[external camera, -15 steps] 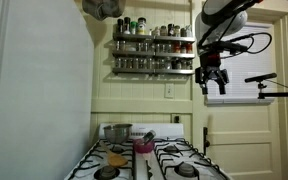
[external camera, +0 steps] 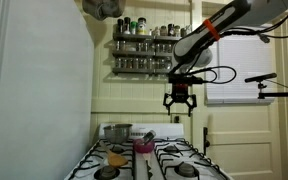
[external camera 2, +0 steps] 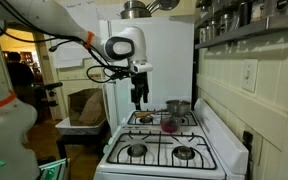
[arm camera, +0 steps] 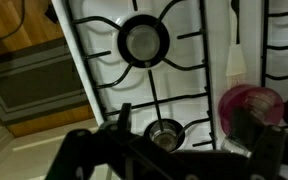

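Observation:
My gripper (external camera: 180,113) hangs in the air above the right part of the white stove (external camera 2: 174,170), its fingers apart and nothing between them. Seen from above in the wrist view, the stove's black grates and round burners (arm camera: 142,43) fill the middle. A dark pink bowl (external camera: 144,147) rests on the stove between the burners, with something grey-handled sticking up from it. In the wrist view that bowl (arm camera: 251,108) is at the right, partly covered by a finger. A white spatula-like utensil (arm camera: 235,65) lies close to it.
A metal pot (external camera: 116,132) stands on the back left of the stove, and an orange-brown item (external camera: 116,159) lies nearer. Shelves of spice jars (external camera: 144,47) line the wall behind. The front burners (external camera 2: 137,150) are bare.
My arm has swung left and come down, bringing the gripper from beside the door to above the stove's right side. Objects on the stove have not moved.

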